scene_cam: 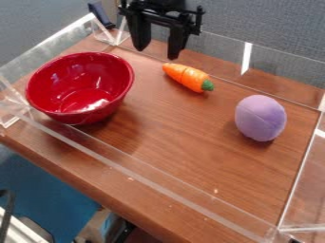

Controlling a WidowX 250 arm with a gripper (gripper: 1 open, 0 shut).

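The black gripper (pixel 159 43) hangs at the top centre of the camera view, open, its two fingers apart and nothing seen between them. It is above and behind an orange toy carrot (pixel 187 76) with a green tip. A red bowl (pixel 79 87) sits on the left of the wooden table, and a purple ball (pixel 260 119) rests on the right.
Clear low walls border the wooden table (pixel 165 166), whose middle and front are bare. A grey-blue padded wall stands behind. Cables and other gear lie off the table at the lower left.
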